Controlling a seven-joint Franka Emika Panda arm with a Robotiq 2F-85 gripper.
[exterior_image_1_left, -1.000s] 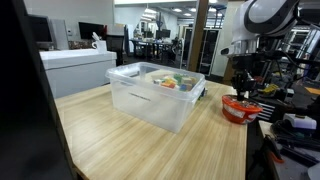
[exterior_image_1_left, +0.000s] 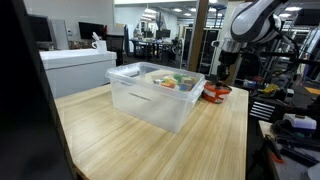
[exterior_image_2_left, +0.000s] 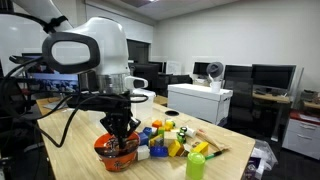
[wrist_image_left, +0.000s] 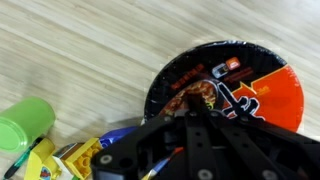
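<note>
A round red and black bowl (exterior_image_2_left: 118, 158) stands on the table directly below my gripper (exterior_image_2_left: 122, 132). In exterior view 1 the bowl (exterior_image_1_left: 212, 94) is just right of the clear bin, with the gripper (exterior_image_1_left: 219, 79) over it. The wrist view shows the bowl's printed black and red top (wrist_image_left: 275, 98), its lower part covered by my gripper. The fingers are shut, with the fingertips down at the bowl's top. Whether a thin edge of the bowl sits between them is too dark to tell.
Several coloured blocks (exterior_image_2_left: 165, 142) lie close beside the bowl, with a green cylinder (exterior_image_2_left: 196, 166) near them. The translucent bin (exterior_image_1_left: 150, 98) holds some of the coloured things or stands before them. Bare table (exterior_image_1_left: 125, 150) spreads out in front of it.
In exterior view 1 the bowl and my gripper have travelled together, leftward and away from the camera, towards the bin. The bin has stayed put.
</note>
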